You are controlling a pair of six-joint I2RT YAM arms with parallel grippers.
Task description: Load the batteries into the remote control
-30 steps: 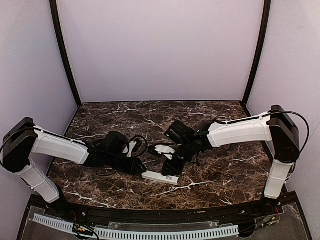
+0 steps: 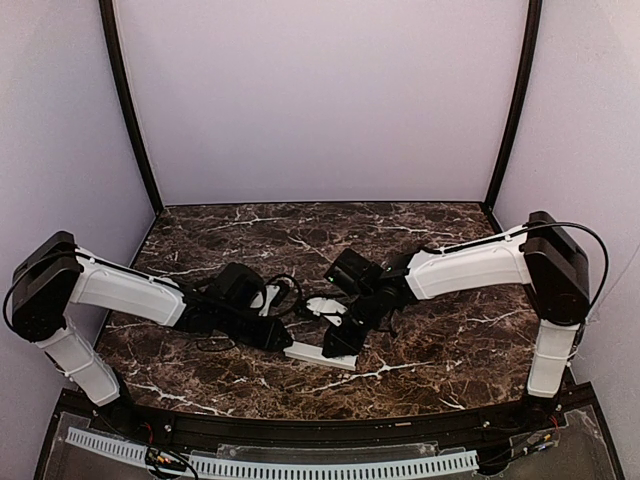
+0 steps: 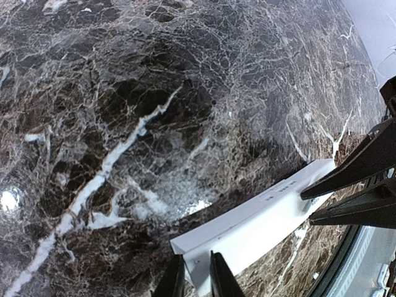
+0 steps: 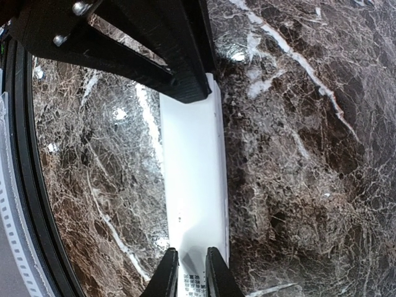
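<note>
A white remote control (image 2: 315, 354) lies on the marble table between my grippers, a flat white face showing (image 4: 192, 161); no batteries can be made out. My left gripper (image 2: 282, 342) is at the remote's left end, its fingers part open around that end in the left wrist view, where the other gripper's black fingers reach to the far end. My right gripper is at the right end, narrowly closed on the remote, with printed markings between its fingertips.
The marble tabletop (image 2: 300, 240) is clear behind and beside the arms. Walls stand at the back and both sides, and a dark rail runs along the front edge.
Over the last second my right arm and gripper have shifted slightly onto the remote's right end. The left arm has barely moved.
</note>
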